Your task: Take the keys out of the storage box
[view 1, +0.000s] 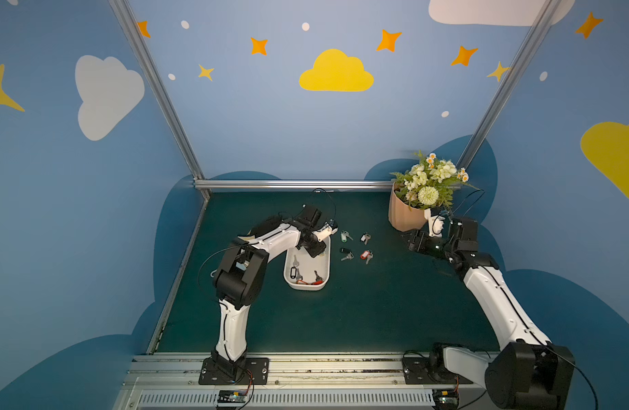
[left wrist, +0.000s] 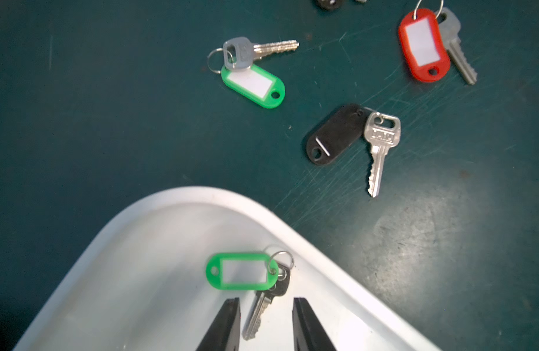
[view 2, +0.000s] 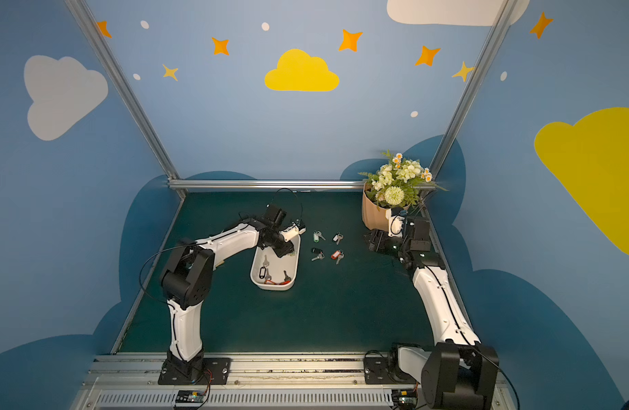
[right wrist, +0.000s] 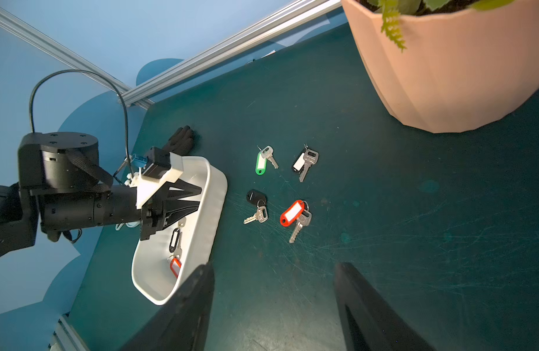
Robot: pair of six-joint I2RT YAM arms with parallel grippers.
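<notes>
The white storage box point(view 1: 307, 286) stands left of centre on the dark green table. Inside its far end lies a key with a green tag point(left wrist: 243, 271). My left gripper is over that end, its fingers parted, with the green-tagged key's blade showing between the fingertips; I see no grip on it. Several more keys, with black and red tags, lie at the near end, such as the black-tagged one point(view 1: 293, 272). On the table right of the box are keys with green point(right wrist: 261, 163), black point(right wrist: 256, 197), red point(right wrist: 292, 213) and black-and-white point(right wrist: 299, 162) tags. My right gripper hangs open and empty at the right.
A flower pot point(view 1: 405, 213) with white blooms stands at the back right, close to the right arm. A black glove-like item point(right wrist: 180, 140) lies behind the left arm. The front middle of the table is bare.
</notes>
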